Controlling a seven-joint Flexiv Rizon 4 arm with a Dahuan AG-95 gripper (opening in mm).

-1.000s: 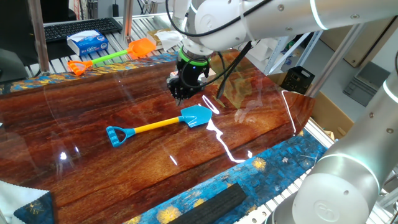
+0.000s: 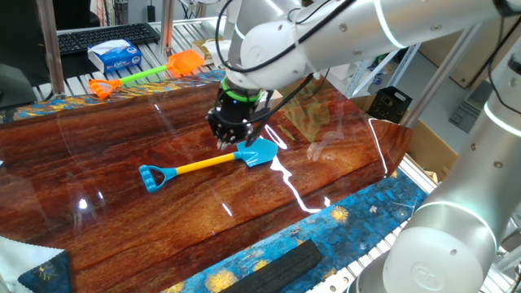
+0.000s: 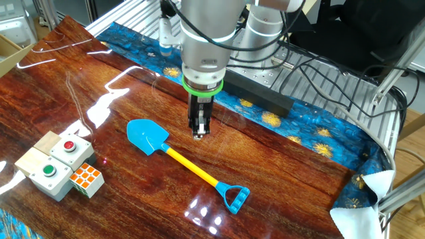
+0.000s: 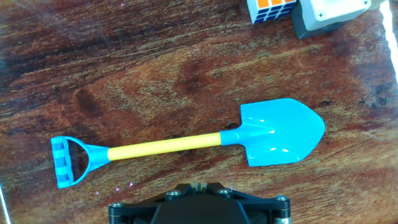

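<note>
A toy shovel with a blue blade [image 4: 283,132], a yellow shaft [image 4: 165,147] and a blue D-shaped grip [image 4: 62,163] lies flat on the glossy brown table. In the wrist view it stretches nearly level across the middle, blade to the right. My gripper [image 3: 198,135] hangs above the table, pointing down, apart from the shovel. Its fingers look drawn together, and nothing shows between them. At the lower edge of the wrist view, the gripper is seen just below the shovel's shaft.
A Rubik's cube [image 3: 87,179] sits by a button box [image 3: 73,151] with red and green buttons. An orange and green toy shovel [image 2: 145,75] and a tissue pack [image 2: 114,55] lie beyond the table's far side. Bare tabletop surrounds the blue shovel.
In exterior view 1 my gripper has shifted left and slightly down, toward the place above the shovel's shaft and blade. The shovel has stayed where it was.
</note>
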